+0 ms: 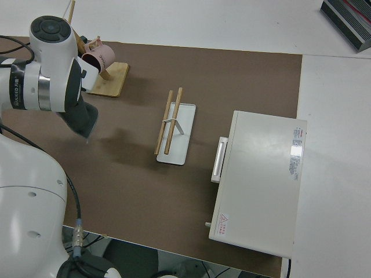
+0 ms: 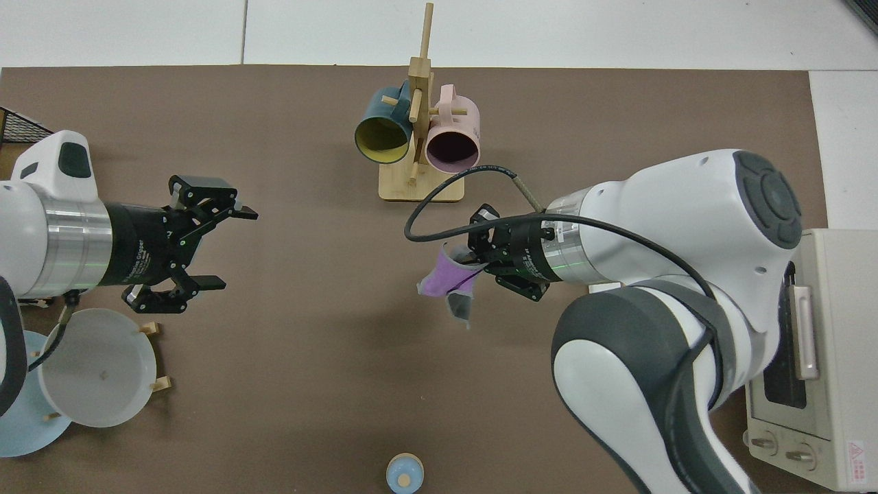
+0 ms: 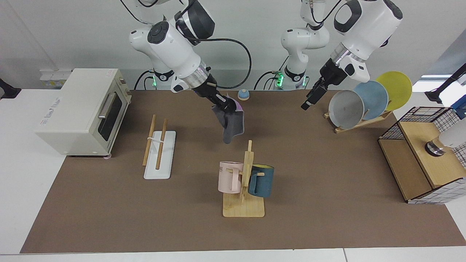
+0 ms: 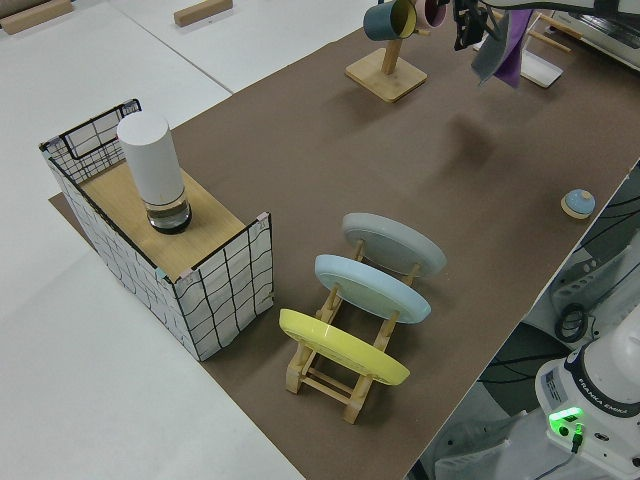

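In the top view my right gripper (image 2: 481, 251) is shut on a purple and grey cloth (image 2: 451, 276), which hangs below it over the brown mat; the left view shows the cloth (image 3: 233, 124) draped from that gripper's fingers. My left gripper (image 2: 202, 247) stands at the left with its fingers open and nothing between them, apart from the cloth, near the plates.
A mug tree with blue (image 2: 383, 136) and pink (image 2: 453, 144) mugs stands at the back, plates (image 2: 95, 370) in a rack at the left, a wire basket (image 4: 215, 300) behind them, an oven (image 2: 848, 346) at the right, and a white board with sticks (image 1: 179, 153).
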